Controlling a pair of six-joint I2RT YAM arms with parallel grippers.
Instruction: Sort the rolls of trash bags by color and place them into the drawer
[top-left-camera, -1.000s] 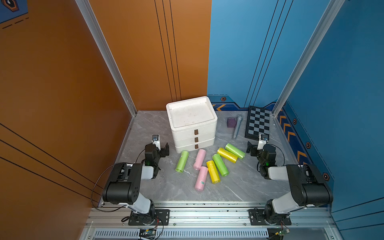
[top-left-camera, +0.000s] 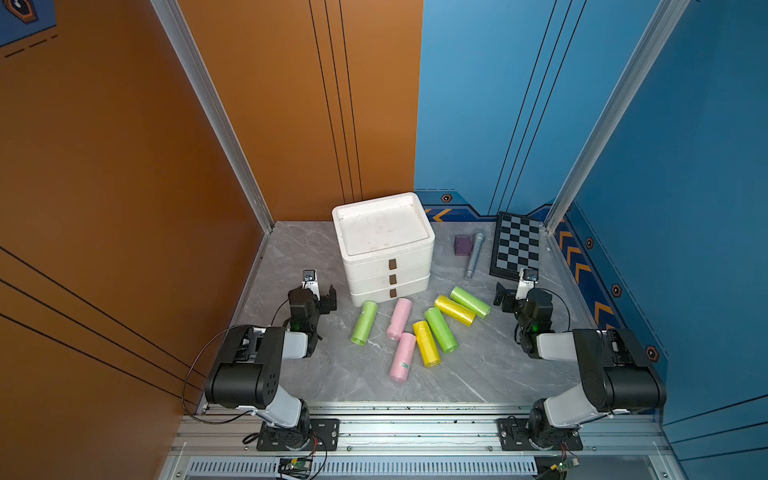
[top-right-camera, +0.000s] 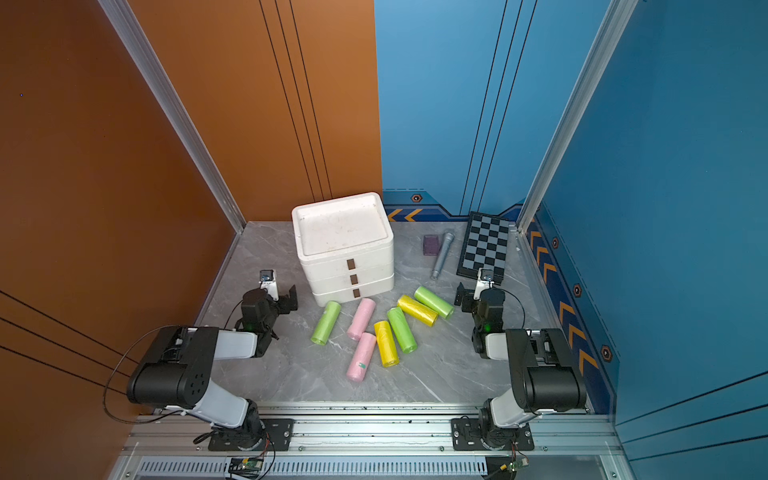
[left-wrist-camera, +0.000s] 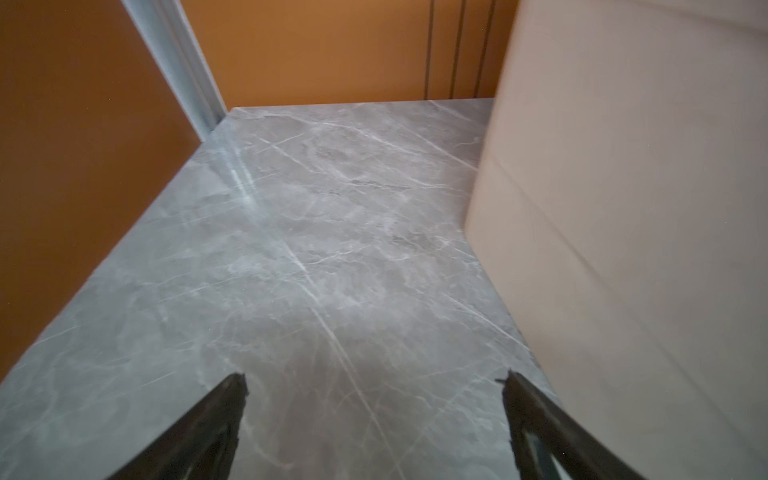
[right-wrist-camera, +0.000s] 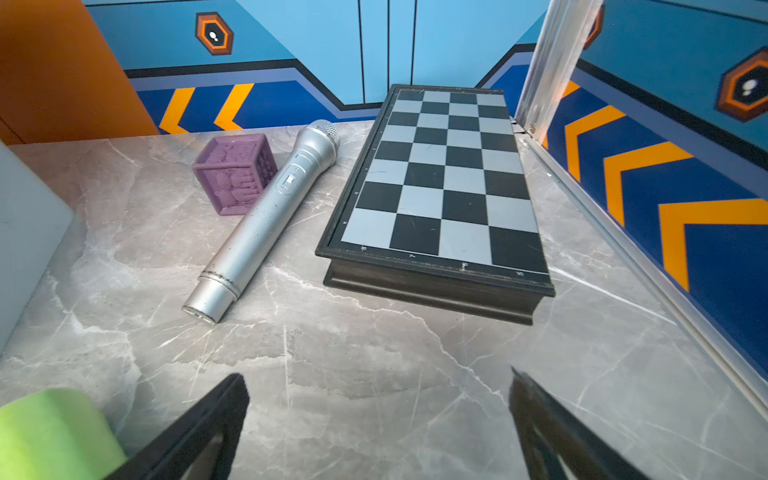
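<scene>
A white drawer unit (top-left-camera: 384, 240) stands at the back with its three drawers closed. In front of it lie several rolls: green (top-left-camera: 364, 323), pink (top-left-camera: 399, 318) and yellow (top-left-camera: 426, 343). My left gripper hovers open left of the unit, whose white side fills the right of the left wrist view. My right gripper is open at the right, beside a green roll (right-wrist-camera: 56, 436). Neither has anything between its fingers.
A checkered board (right-wrist-camera: 436, 192) lies at the back right, with a silver microphone (right-wrist-camera: 252, 240) and a purple cube (right-wrist-camera: 232, 172) to its left. Bare table (left-wrist-camera: 320, 240) lies left of the drawer unit. Walls enclose the back and sides.
</scene>
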